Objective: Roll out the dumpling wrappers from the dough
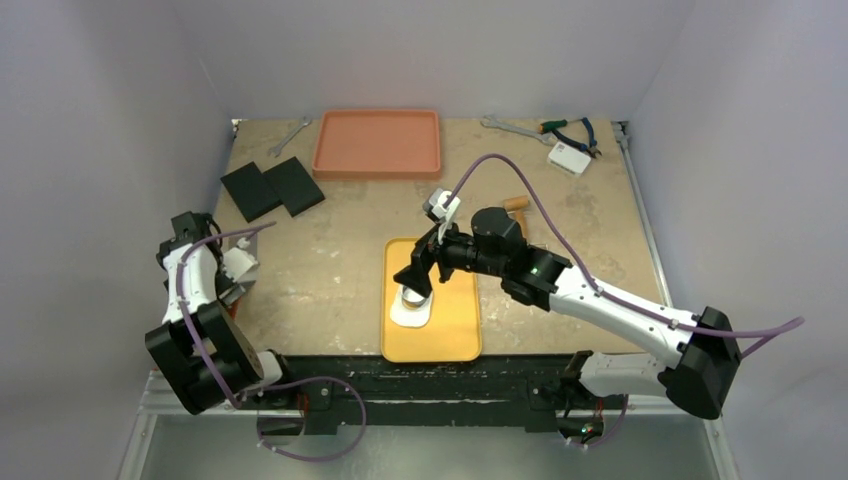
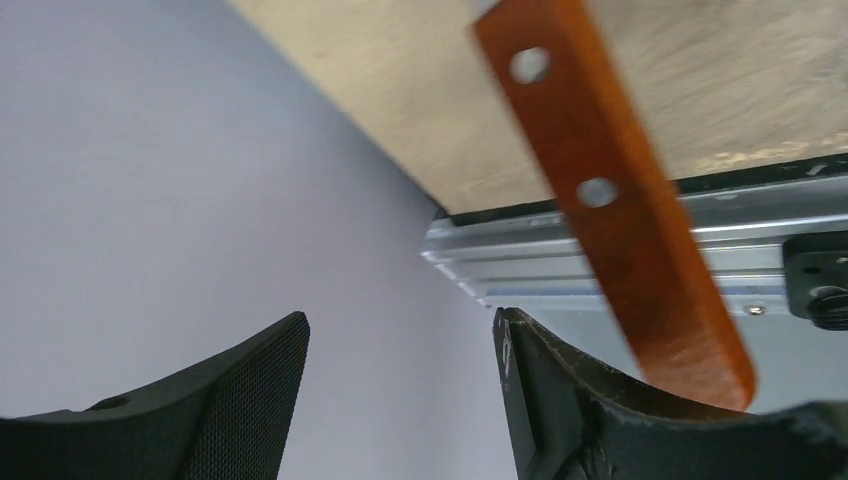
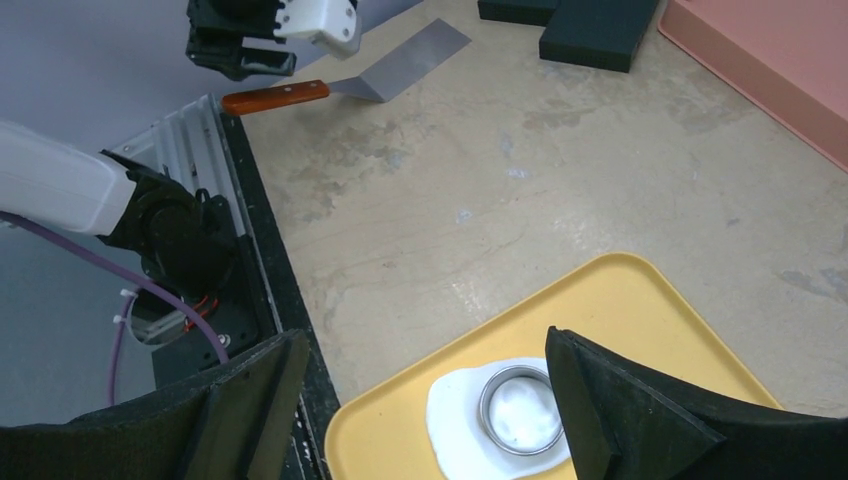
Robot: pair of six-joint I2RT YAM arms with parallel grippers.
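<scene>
At the table's left edge my left gripper hangs open just above the scraper's wooden handle [image 2: 630,220], nothing between its fingers; the scraper's metal blade [image 3: 410,65] lies flat on the table. My right gripper is open above the yellow tray [image 1: 450,330], where a white flattened piece of dough [image 3: 455,420] lies with a metal ring cutter [image 3: 485,420] on it. A wooden piece [image 1: 516,203], possibly the rolling pin, is partly hidden behind the right arm.
Two dark blocks [image 1: 295,185] and a wrench [image 1: 288,138] lie back left, a pink tray [image 1: 376,140] at the back. Pliers [image 1: 585,135], a wrench [image 1: 515,128] and a white box [image 1: 568,158] sit back right. The table between the left gripper and yellow tray is clear.
</scene>
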